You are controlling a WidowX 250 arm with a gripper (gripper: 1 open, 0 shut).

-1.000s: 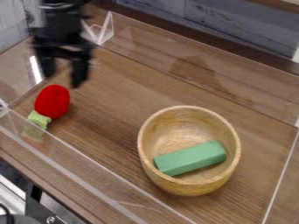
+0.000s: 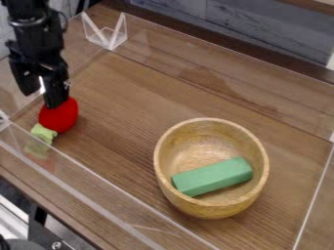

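Note:
My gripper point(image 2: 47, 96) is at the upper left, pointing down over a red round object point(image 2: 59, 114), its fingers open around or just above the object's upper left; whether they touch it is hard to tell. A small pale green piece point(image 2: 42, 136) lies at the red object's lower left.
A tan round bowl point(image 2: 179, 148) at the lower right holds a green block point(image 2: 212, 176). A clear, angular item point(image 2: 107, 33) sits near the top left. The middle and upper right of the wooden surface are clear.
My gripper has moved from farther right a second ago to the left and down toward the red object. The objects look unmoved.

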